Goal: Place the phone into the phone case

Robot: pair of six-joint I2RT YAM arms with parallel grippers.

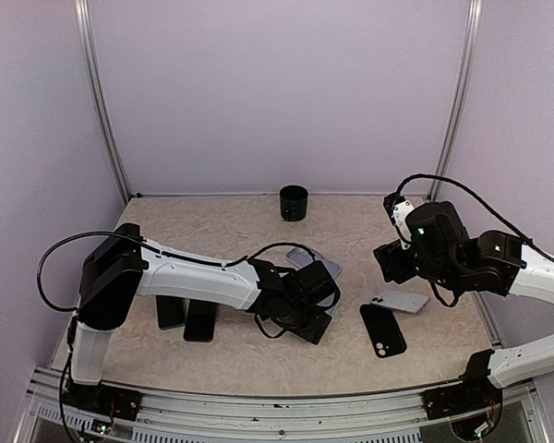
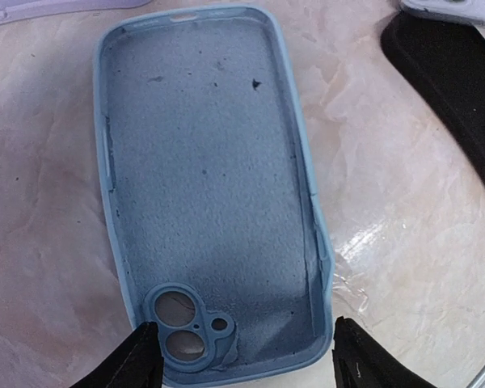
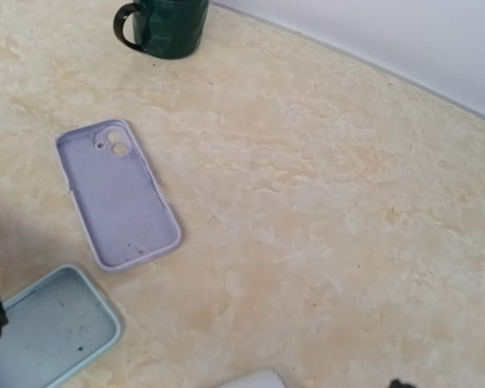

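In the left wrist view the light-blue phone case lies with its hollow side up. The tips of my left gripper stand either side of its camera end, very close to its edges; whether they press on it I cannot tell. In the top view my left gripper hides much of the case. A pale phone lies near the right side of the table. Above and to the left of it hangs my right gripper, open and empty; the phone's corner shows low in the right wrist view.
A black phone-shaped piece with a camera cluster lies beside the pale phone, which reaches its upper end. A lavender case lies behind the blue one. At the back stands a dark green mug. Two dark slabs lie left.
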